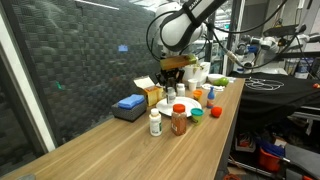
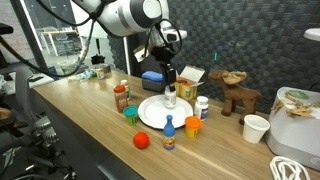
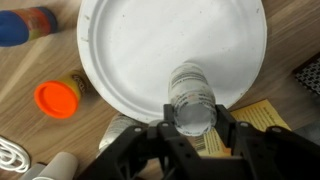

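A white bottle [image 2: 170,98] stands upright in the grip of my gripper, whose fingers close around its top. The bottle [image 3: 192,92] is seen from above in the wrist view, its round pale end between the fingers. Beneath it lies a white plate [image 3: 125,50], otherwise bare. In exterior view 1 the bottle [image 1: 171,95] shows over the plate's far-left part. Whether its base touches the plate cannot be told.
Around the plate are an orange cup [image 2: 193,126], a blue bottle [image 2: 168,136], a red ball [image 2: 141,141], a green cup [image 2: 131,116] and another white bottle [image 2: 201,107]. An open yellow box [image 2: 188,83] sits behind. The table's near-left stretch [image 1: 90,150] is clear.
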